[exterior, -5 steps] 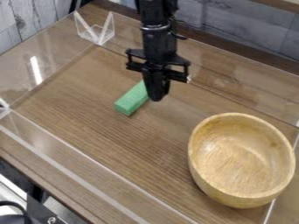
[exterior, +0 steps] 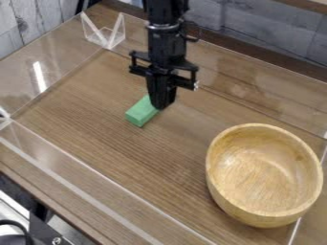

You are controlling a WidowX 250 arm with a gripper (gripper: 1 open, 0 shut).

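Note:
My black gripper (exterior: 161, 91) hangs over the middle of the wooden table, its fingers pointing down beside and partly over a small green block (exterior: 141, 116). The block lies on the table, its upper right end hidden behind the gripper. The gripper looks shut, with nothing visible held between its fingers.
A large tan bowl (exterior: 262, 172) takes up the front right of the wooden table. Clear plastic pieces sit at the left edge and the back left. The left and front middle of the table are otherwise clear.
The arm has shifted slightly to the left and now hangs over the upper end of the green block. The block and bowl look about where they were.

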